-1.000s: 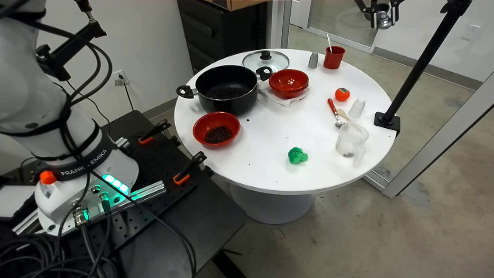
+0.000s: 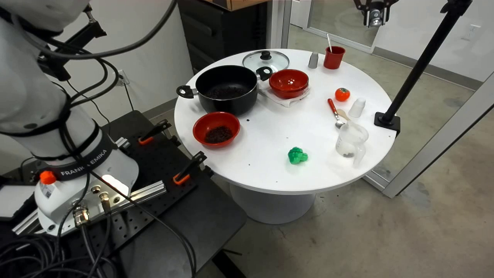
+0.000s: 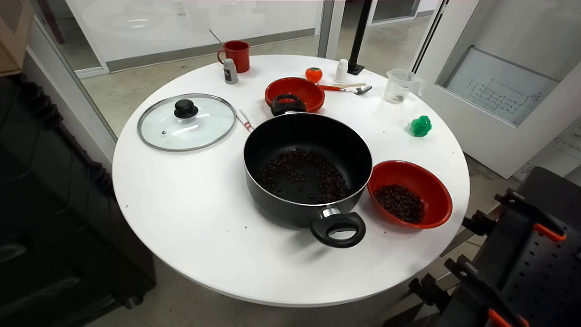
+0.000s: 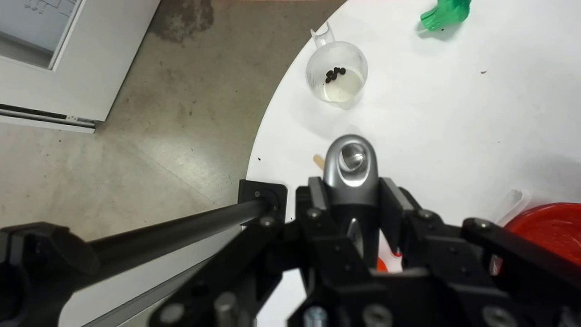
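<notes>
In the wrist view my gripper is shut on a dark object with a rounded silver end (image 4: 351, 158); its full shape is hidden by the fingers. Exterior view 1 shows the gripper (image 2: 375, 19) high above the far side of the table, at the top edge of the picture. Below it, the white round table (image 2: 273, 171) holds a black pot (image 3: 294, 212) with dark beans inside. Beside the pot stands a red bowl (image 3: 441, 204) with more beans. A clear measuring cup (image 4: 337, 90) contains several beans.
A black pole (image 2: 412, 74) rises from the table's edge close to the gripper. Also on the table are a glass lid (image 3: 204, 128), red bowl (image 2: 289, 85), red mug (image 2: 334, 58), tomato (image 2: 342, 94), spoon (image 2: 332, 106) and green broccoli-like item (image 2: 296, 155).
In exterior view 1 the gripper has shifted slightly left and up, with the silver-ended object still between its fingers. The base light went from green to white. The tabletop things look unmoved.
</notes>
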